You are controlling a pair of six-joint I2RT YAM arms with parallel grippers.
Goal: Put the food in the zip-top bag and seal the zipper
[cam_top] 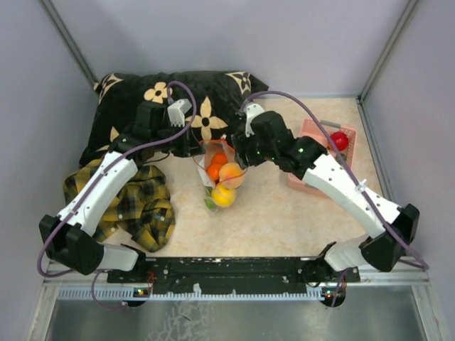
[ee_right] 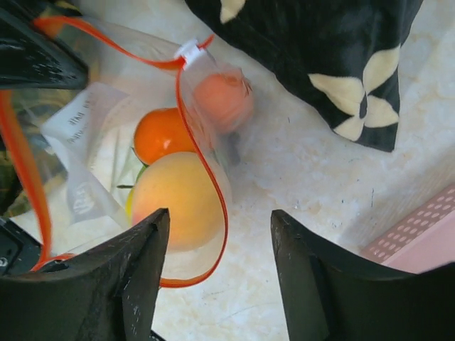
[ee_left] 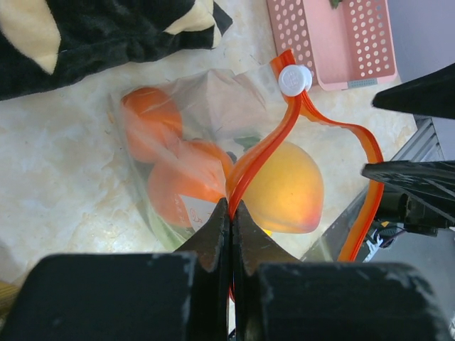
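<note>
The clear zip bag with an orange rim stands open, its white slider at one corner of the mouth. Inside are orange fruits, a peach and a yellow fruit, with something green at the bottom. My left gripper is shut on the orange rim on one side. Opposite it, my right gripper stands open; the other side of the rim shows in the gap between its fingers, not clamped.
A pink perforated basket with a red item stands at the right, partly behind my right arm. The dark flowered cushion lies at the back, a yellow plaid cloth at the left. Front table surface is clear.
</note>
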